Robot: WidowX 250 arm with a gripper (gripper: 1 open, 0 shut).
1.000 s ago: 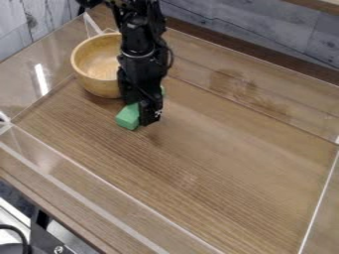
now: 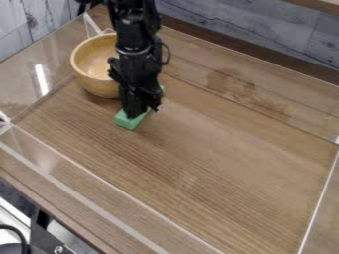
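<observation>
The black robot arm reaches down from the top of the view to my gripper (image 2: 137,105), which is low over a green object (image 2: 130,119) on the wooden table. The gripper looks shut; whether anything is between its fingers is hidden by its dark body. A tan bowl (image 2: 94,62) sits just behind and left of the gripper, partly hidden by the arm.
The wooden table (image 2: 232,159) is clear to the right and in front. A grey wall (image 2: 272,25) runs along the back right, and the table's left edge drops to a dark area at lower left.
The arm has shifted slightly, with the gripper a little higher or further back over the green object. The bowl looks unmoved.
</observation>
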